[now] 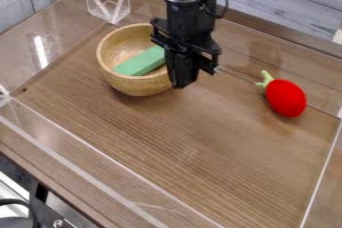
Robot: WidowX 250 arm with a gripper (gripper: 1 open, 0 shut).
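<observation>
My black gripper [178, 70] points down over the right part of a wooden bowl [120, 87]; its fingertips look shut, with nothing visible between them. Inside the bowl lies a green block [138, 64], partly hidden behind the gripper. To the right, a red object with a green top [285, 98], like a toy vegetable, lies on the wooden table.
The table [174, 162] is clear in the middle and front. A clear angular object [107, 2] stands at the back left. The table's edges show at the back and left.
</observation>
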